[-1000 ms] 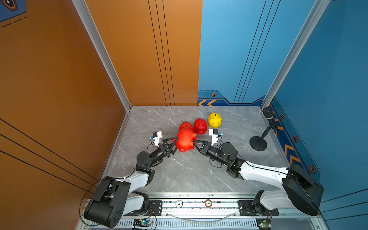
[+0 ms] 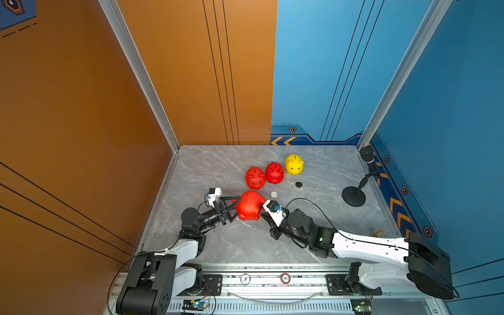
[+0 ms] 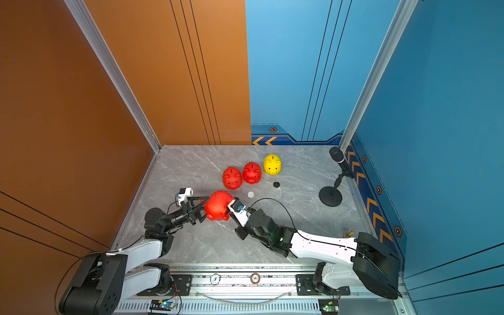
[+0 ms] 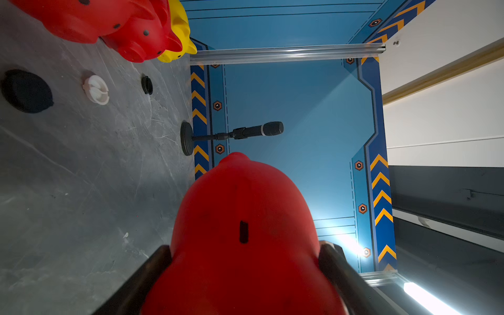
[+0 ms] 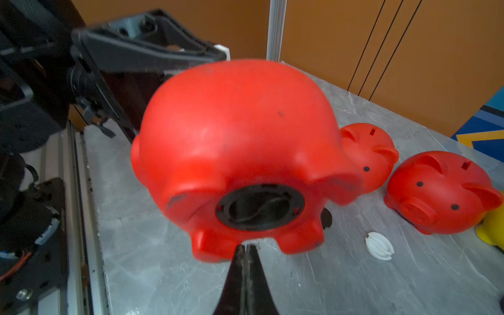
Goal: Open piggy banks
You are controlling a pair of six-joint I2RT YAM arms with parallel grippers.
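A red piggy bank (image 2: 250, 204) is held above the tabletop by my left gripper (image 2: 234, 205), its fingers on either side of the body. My right gripper is shut and points at the bank's underside, where a dark round fitting (image 5: 260, 207) shows; nothing shows between its fingers. Behind stand two more red piggy banks (image 2: 255, 178) (image 2: 274, 172) and a yellow one (image 2: 294, 164). A white round cap (image 5: 379, 245) and dark round caps (image 4: 26, 90) lie on the table in front of them.
A microphone on a round stand (image 3: 330, 196) stands at the right edge. A small brass-coloured item (image 3: 348, 233) is near the right front. The table (image 2: 189, 168) is clear at the back left.
The held piggy bank has moved toward the front of the table with my left gripper. My right gripper has moved toward the front and turned over.
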